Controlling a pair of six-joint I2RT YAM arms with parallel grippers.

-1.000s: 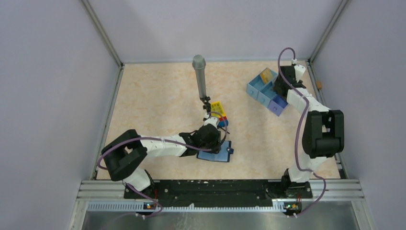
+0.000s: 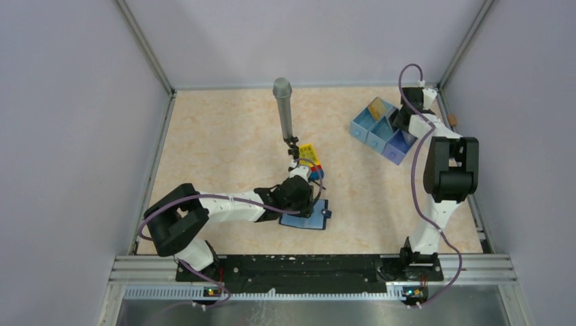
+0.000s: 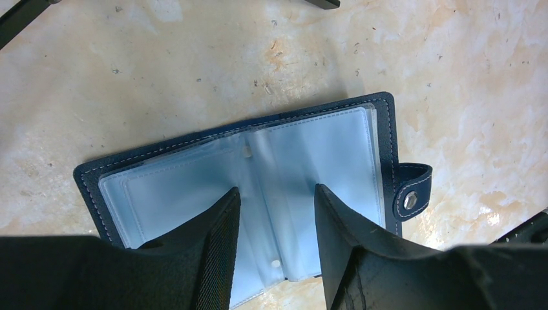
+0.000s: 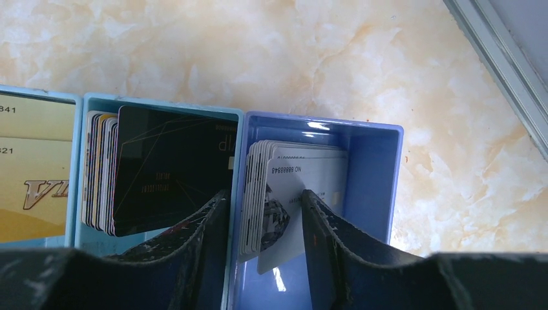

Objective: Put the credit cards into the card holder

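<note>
The dark blue card holder (image 3: 316, 110) lies opened flat with clear, pale sleeves, its snap tab to the right in the left wrist view. Above its middle fold my left gripper hangs with parted fingers and nothing between them. Silver-white cards (image 4: 287, 194) lean in the violet-blue bin (image 4: 368, 161), the front one tilted. My right gripper is over this bin, its fingers apart on either side of the stack's lower part; whether they touch the cards I cannot tell. Black cards (image 4: 171, 168) fill the middle bin; gold cards (image 4: 32, 174) stand in the left one.
A yellow and red package (image 2: 308, 153) lies just beyond the left gripper, beside the camera pole (image 2: 284, 112). The three bins stand side by side near the table's far right corner. Open tabletop (image 2: 367, 210) stretches between holder and bins.
The right arm has shifted to the right and slightly toward the back over the bins. The bins have hardly moved. The left arm and holder stay where they were.
</note>
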